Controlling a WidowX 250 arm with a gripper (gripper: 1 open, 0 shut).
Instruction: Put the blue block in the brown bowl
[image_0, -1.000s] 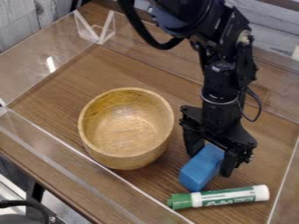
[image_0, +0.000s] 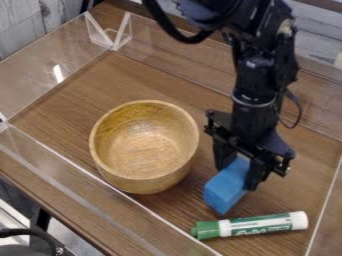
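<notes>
The blue block (image_0: 227, 188) is held at the lower end of the black arm, its front face turned toward the camera. My gripper (image_0: 243, 168) is shut on its upper part, and the fingers hide its top and far side. Left of the block stands the brown bowl (image_0: 104, 150), upright, its inside bare. A small gap separates the block from the bowl's right side. Whether the block's lower edge is clear of the table cannot be told for certain.
A white tube with a green end and a green band (image_0: 250, 225) lies just in front of the block. A clear wire-like stand (image_0: 112, 32) is at the back left. The wooden table (image_0: 80, 95) is clear behind the bowl.
The fingers have closed round the block. The arm and block have since shifted slightly, with the block a little higher and tilted. The bowl and tube have not moved.
</notes>
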